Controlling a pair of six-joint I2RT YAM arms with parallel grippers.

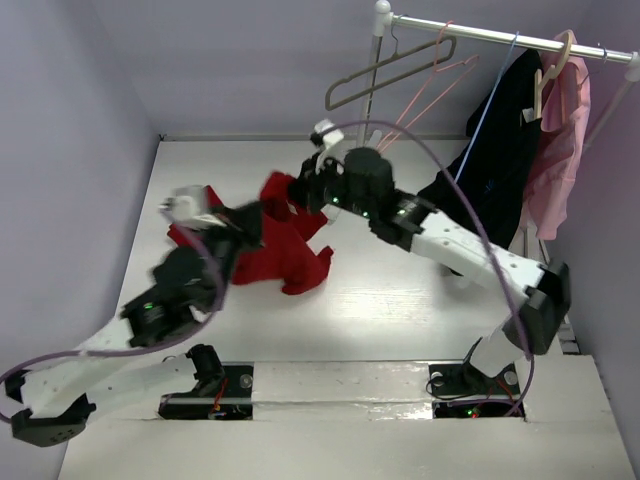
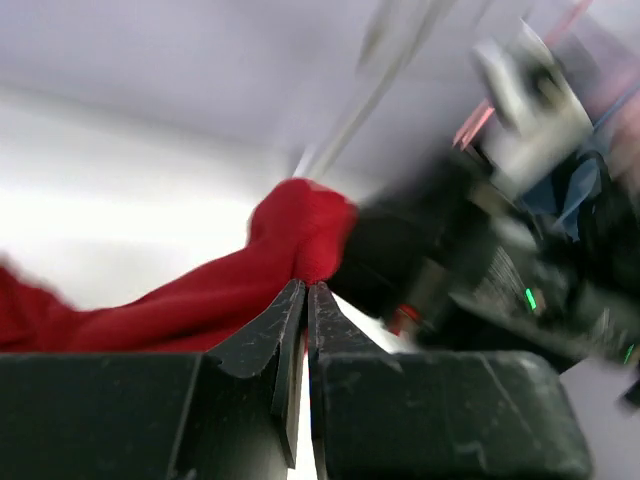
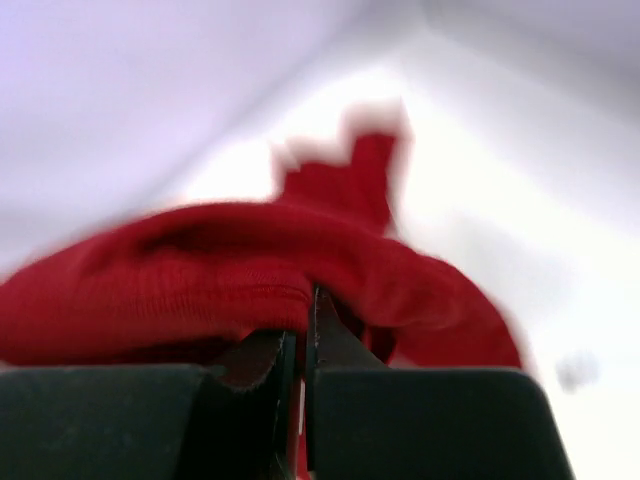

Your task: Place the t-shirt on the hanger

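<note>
The red t-shirt [image 1: 282, 247] is crumpled, partly lifted, and partly hidden by both arms in the top view. My right gripper is shut on a fold of it, and the cloth drapes over both sides of the fingertips. At its left part, my left gripper is shut, its tips pinching the edge of the red cloth [image 2: 298, 235], which stays sharp against a blurred background. An olive hanger [image 1: 390, 75] hangs empty at the left end of the rail. Both arms are blurred in the top view.
A metal rail [image 1: 490, 32] runs across the upper right. It also carries a pink hanger [image 1: 432, 85], a blue hanger [image 1: 487, 105], a black garment [image 1: 487, 185] and a pink garment [image 1: 555, 150]. The front right of the white table [image 1: 385, 310] is clear.
</note>
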